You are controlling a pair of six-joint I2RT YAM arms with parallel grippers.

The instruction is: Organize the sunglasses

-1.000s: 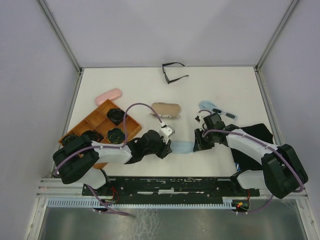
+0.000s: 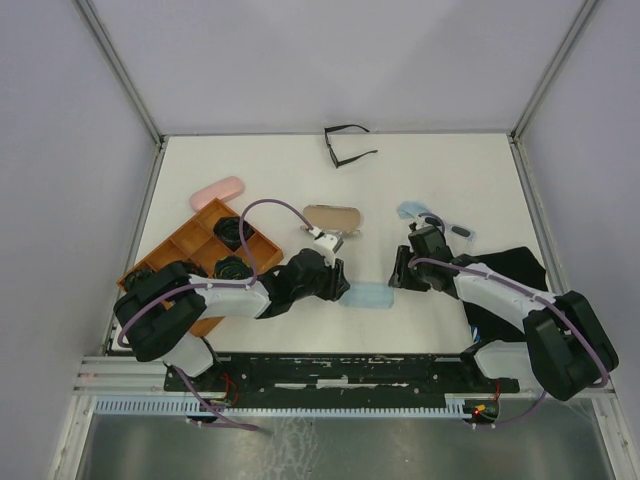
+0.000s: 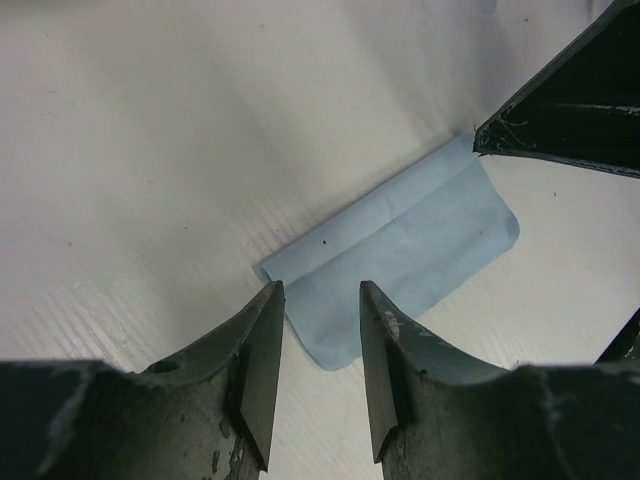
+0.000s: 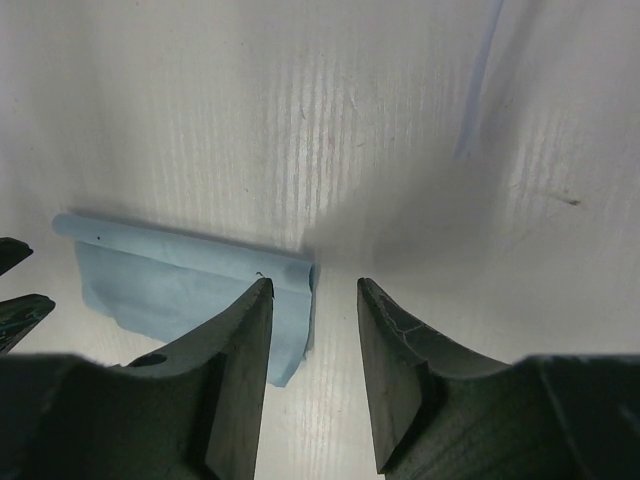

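Note:
A pale blue cloth [image 2: 367,294] lies on the white table between my two grippers, with a fold along one long side. In the left wrist view, my left gripper is part open over one end of the cloth [image 3: 400,240], with no thing gripped between its fingers. Above the other end, my right gripper stands open and empty; the cloth [image 4: 200,275] reaches under its left finger. Black-framed glasses [image 2: 338,150] rest at the table's far edge. Another pair with dark lenses [image 2: 458,231] lies partly hidden behind my right arm.
A wooden compartment tray [image 2: 195,235] holding several dark items stands at left, partly under my left arm. A pink case [image 2: 217,192] and a tan case [image 2: 332,218] lie farther back. A second blue cloth [image 2: 411,209] and a black cloth [image 2: 515,265] are at right.
Both grippers drew away from the cloth's ends, and the left has since come back to the right, close to the cloth. The cases and glasses have not moved.

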